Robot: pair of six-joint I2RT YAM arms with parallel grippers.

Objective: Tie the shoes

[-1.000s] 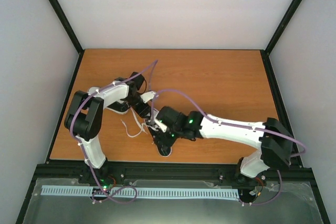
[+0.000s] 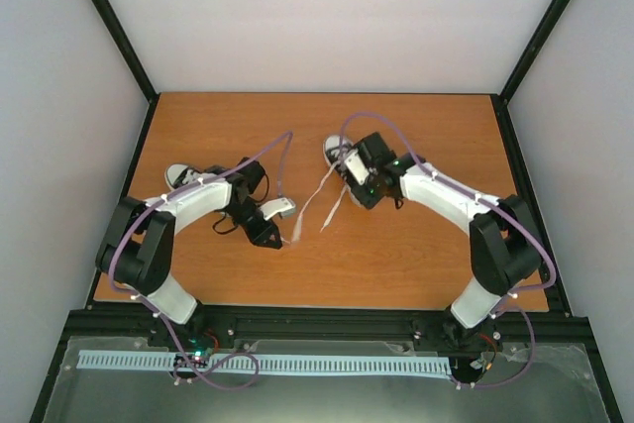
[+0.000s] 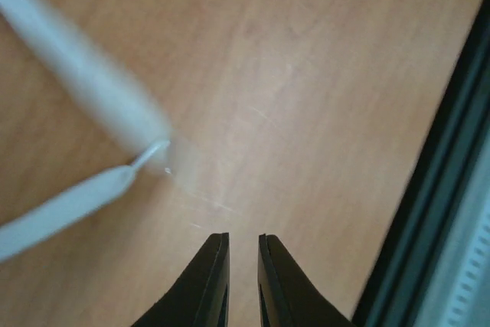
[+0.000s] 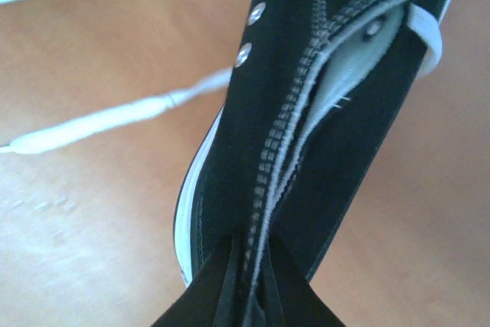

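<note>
A black shoe with white trim [image 2: 333, 149] hangs from my right gripper, which is shut on the edge of its dark canvas [image 4: 344, 158]. Two white laces trail from it: one lace [image 2: 315, 193] reaches toward my left gripper [image 2: 281, 242], and a shorter lace [image 2: 335, 207] hangs beside it. Over bare table, the left gripper's fingers [image 3: 217, 273] stand a narrow gap apart, only wood showing between their tips. The blurred lace [image 3: 84, 63] lies ahead, clear of those tips. Whether anything sits deeper in that gap is hidden.
A second shoe [image 2: 178, 175] is at the left, mostly covered by the left arm. The wooden table [image 2: 396, 264] is clear at front right and at the back. A dark frame edge [image 3: 429, 174] runs along the front.
My right gripper has carried the shoe back and right, away from the left gripper. The laces now stretch out between them. The left gripper has moved slightly toward the table's front.
</note>
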